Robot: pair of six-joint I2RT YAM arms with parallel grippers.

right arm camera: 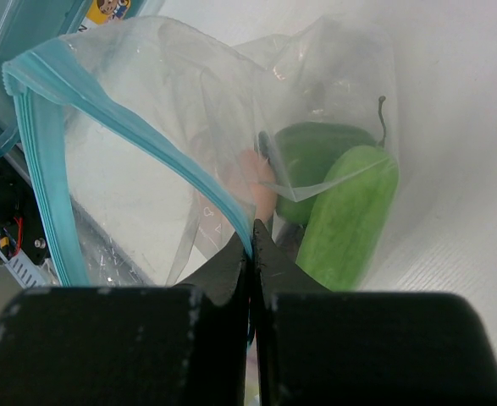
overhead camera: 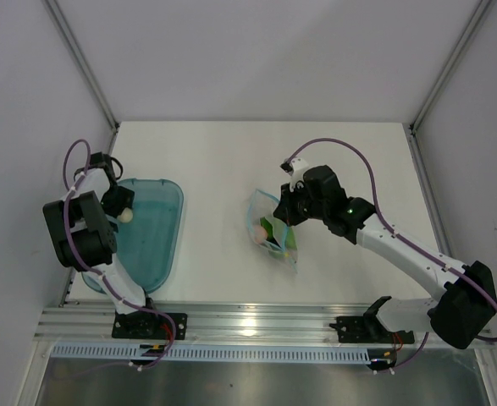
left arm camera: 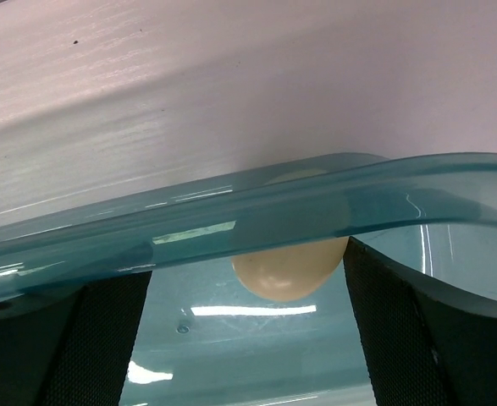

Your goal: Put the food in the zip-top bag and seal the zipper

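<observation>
My left gripper is open low over the teal tray (overhead camera: pixel 151 254), its fingers either side of a pale, rounded food item (left arm camera: pixel 286 275) lying inside by the tray's wall. My right gripper is shut on the blue zipper edge (right arm camera: pixel 129 127) of the clear bag (overhead camera: pixel 261 211) in the middle of the table, holding it up with the mouth apart. Inside the bag lie a long green vegetable (right arm camera: pixel 350 216), a green pepper (right arm camera: pixel 307 148) and a pinkish item (right arm camera: pixel 256 178).
The table's back half (overhead camera: pixel 214 152) and the area between tray and bag are clear. Side walls stand at left and right, with the left arm close to the left one. A metal rail runs along the front edge.
</observation>
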